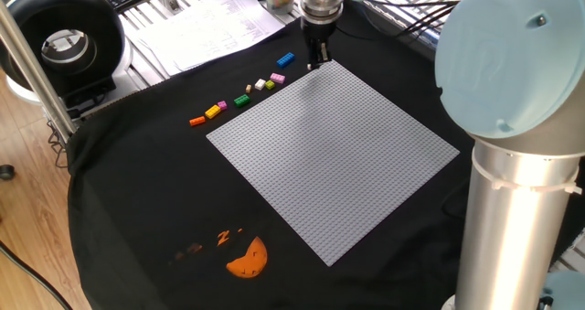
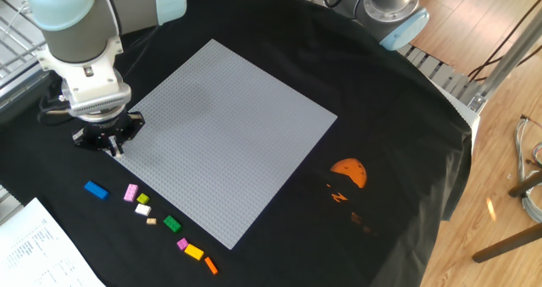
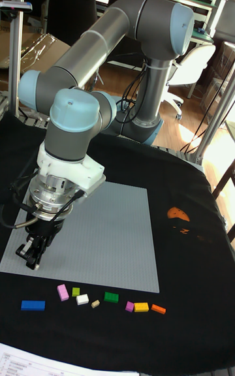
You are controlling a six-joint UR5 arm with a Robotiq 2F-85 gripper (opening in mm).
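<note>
A large grey studded baseplate [image 1: 334, 159] lies flat on the black cloth, its upper face bare. My gripper [image 3: 32, 258] points downward close to one corner of the plate, on the side by the brick row. Its fingers [image 2: 118, 151] look black and small. Loose bricks lie in a rough row along one plate edge: blue [image 3: 32, 305], pink [image 3: 63, 292], lime [image 3: 76, 292], white [image 3: 83, 299], tan [image 3: 95, 303], green [image 3: 111, 297], purple [image 3: 129, 306], yellow [image 3: 141, 307] and orange [image 3: 158, 309].
Paper sheets [image 2: 42, 249] rest beyond the brick row. An orange printed figure [image 1: 248, 258] marks the cloth on the plate's other side, where the cloth [image 1: 146, 219] is clear. The arm [image 3: 90, 49] reaches over the plate from its far side.
</note>
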